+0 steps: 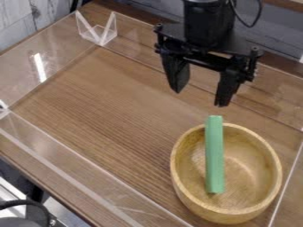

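Observation:
A pale yellow bowl (249, 177) sits at the lower right with a green bar (214, 154) lying lengthwise in it. Above the bowl hangs my black gripper (204, 84), its two fingers spread wide and pointing down, with nothing seen between them. The gripper is apart from the green bar, behind it in the view.
A clear plastic corner piece stands at the back left. The wooden tabletop (95, 106) is clear on the left. A dark object (21, 213) is cut off at the lower left corner.

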